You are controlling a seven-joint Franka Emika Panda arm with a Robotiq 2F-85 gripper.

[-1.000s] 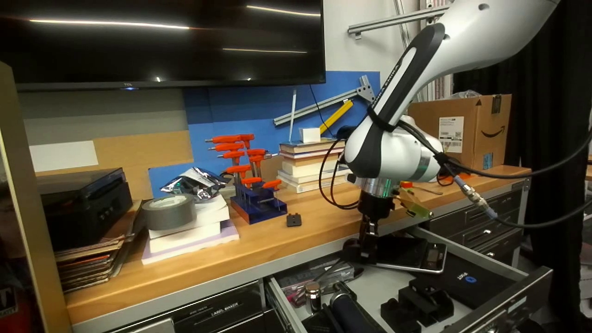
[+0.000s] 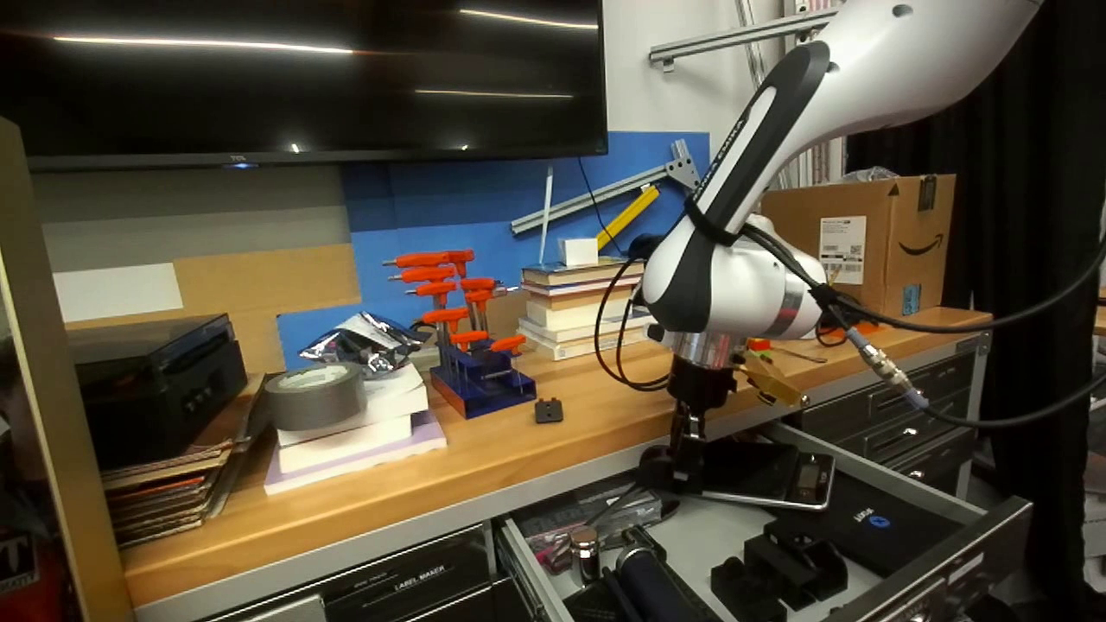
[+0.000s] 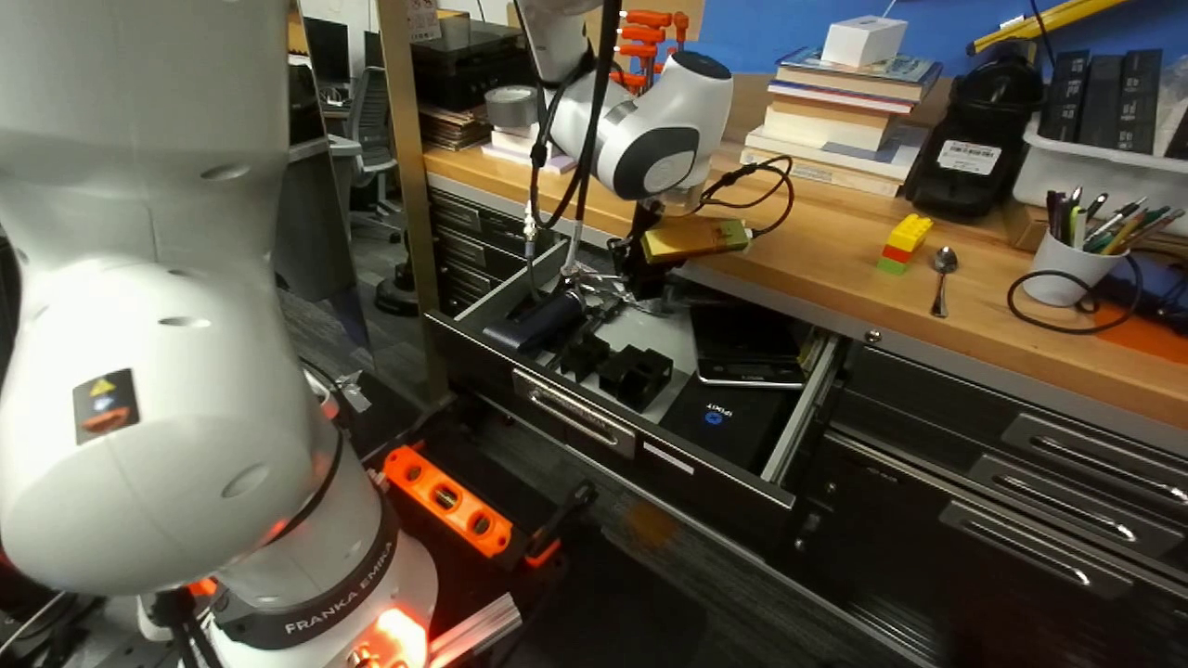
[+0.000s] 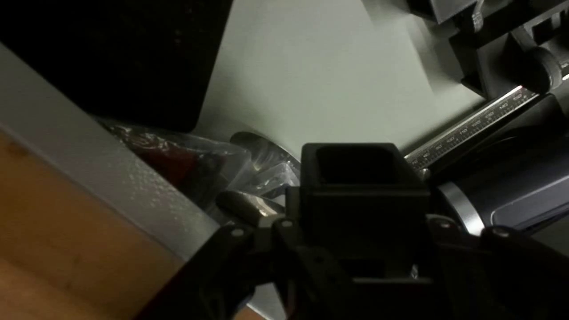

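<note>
My gripper [image 2: 679, 472] hangs low over the open drawer [image 2: 1006, 518], close to the bench's front edge. In the wrist view a black hollow block [image 4: 365, 213] stands upright between the dark fingers, its open top towards the camera. The left finger pad [image 4: 292, 205] lies close against it; whether the fingers press on it cannot be told. Left of the block lie two rounded metal spoon-like ends [image 4: 256, 146] and a clear plastic bag [image 4: 213, 154]. In exterior view 2 the gripper's tip is dark and partly hidden by the yellow box-like part on the wrist.
The drawer also holds a black tablet-like scale [image 2: 762, 472], a flat black case [image 2: 876, 523], black blocks [image 2: 788, 565], a dark cylinder [image 2: 653, 586] and a steel ruler [image 4: 469, 128]. The wooden bench edge [image 4: 69, 234] runs close beside the gripper. Pale drawer floor [image 4: 320, 64] shows bare.
The arm and the drawer's contents look the same in exterior view 1. The arm's light has gone from green to red.
</note>
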